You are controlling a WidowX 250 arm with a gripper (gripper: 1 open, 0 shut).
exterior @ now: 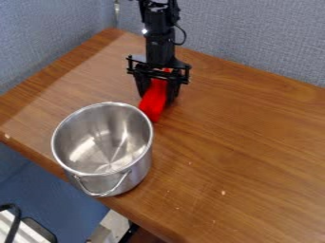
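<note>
My black gripper (pixel 158 78) reaches down from the top centre, low over the wooden table, shut on a red object (pixel 152 104) that lies beneath it, partly hidden by the fingers. A large steel pot (pixel 102 140) stands nearer the camera at the left front, below and left of the gripper, apart from it.
The table (pixel 241 161) is clear to the right and at the back left. Grey padded walls (pixel 260 38) border the back and left. Below the left front edge is a blue floor.
</note>
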